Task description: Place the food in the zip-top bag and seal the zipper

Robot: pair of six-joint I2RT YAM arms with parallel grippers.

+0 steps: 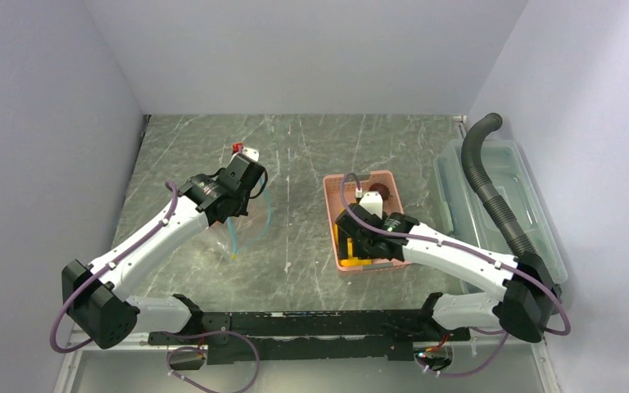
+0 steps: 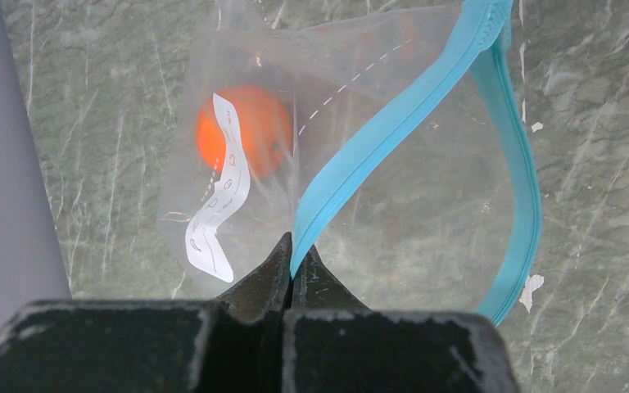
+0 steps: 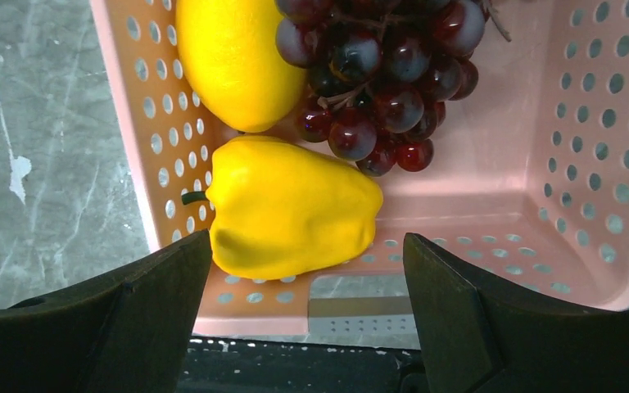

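Note:
In the left wrist view a clear zip top bag (image 2: 393, 205) with a blue zipper band (image 2: 377, 143) lies on the table, its mouth spread wide. An orange round food (image 2: 250, 131) shows through the bag's film. My left gripper is shut on one side of the blue band. Over the pink basket (image 1: 332, 217), my right gripper stands open, nothing between its fingers. Between and just beyond its fingertips, in the right wrist view, a yellow pepper (image 3: 291, 209) lies in the basket. Dark red grapes (image 3: 389, 90) and another yellow food (image 3: 242, 61) lie beyond it.
At the right, a clear lidded bin (image 1: 500, 188) stands with a ribbed grey hose (image 1: 491, 192) passing over it. Bare grey marbled table (image 1: 303, 164) lies between bag and basket. The basket's perforated wall (image 3: 151, 123) rises close to the pepper.

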